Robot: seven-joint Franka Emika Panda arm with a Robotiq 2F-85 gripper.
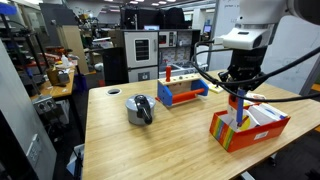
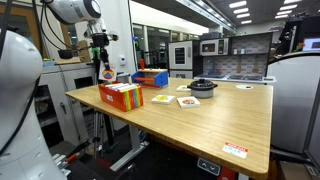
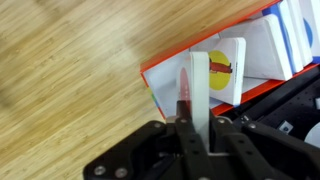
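My gripper [image 1: 241, 91] is at the right side of the table, shut on a thin, book-like item. In the wrist view this item [image 3: 200, 82] appears nearly edge-on, white with a pinkish side. Exterior view 2 shows it as a small colourful piece [image 2: 108, 75] above the box. The box [image 1: 262, 138] is open-topped and red, with striped sides, and stands near the table edge. Inside it, white book-like items [image 3: 227, 62] stand to one side, one bearing a yellow circle. The held item hangs over the box's end; whether its lower edge is inside cannot be told.
A grey pot [image 1: 133, 111] with a dark handle stands at mid-table. Behind it is a blue and red rack [image 1: 184, 92]. Flat cards [image 2: 187, 102] lie beyond the box. The table's near left part [image 1: 120, 148] is bare.
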